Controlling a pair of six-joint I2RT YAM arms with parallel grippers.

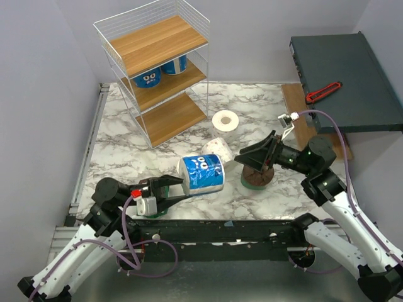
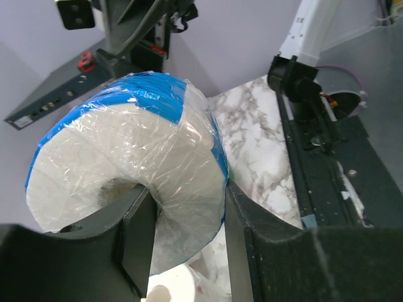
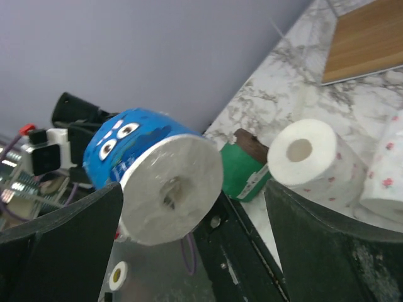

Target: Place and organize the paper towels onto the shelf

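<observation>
My left gripper (image 1: 170, 192) is shut on a blue-wrapped paper towel roll (image 1: 201, 173), holding it over the counter front, end-on in the left wrist view. My right gripper (image 1: 249, 151) is open and empty, to the right of that roll. The wire shelf (image 1: 157, 38) has two blue rolls (image 1: 148, 78) on its middle board; the top and bottom boards look empty. On the counter are a white roll (image 1: 225, 121), a spotted white roll (image 1: 216, 148), a brown-and-green roll (image 1: 255, 179), and, in the right wrist view, another green roll (image 3: 239, 170).
At the back right stands a dark slab (image 1: 346, 75) with a red cutter (image 1: 323, 92) on it, beside a wooden board (image 1: 293, 100). The counter's front edge borders a dark rail. Marble surface (image 1: 113, 145) is clear left of the shelf's base.
</observation>
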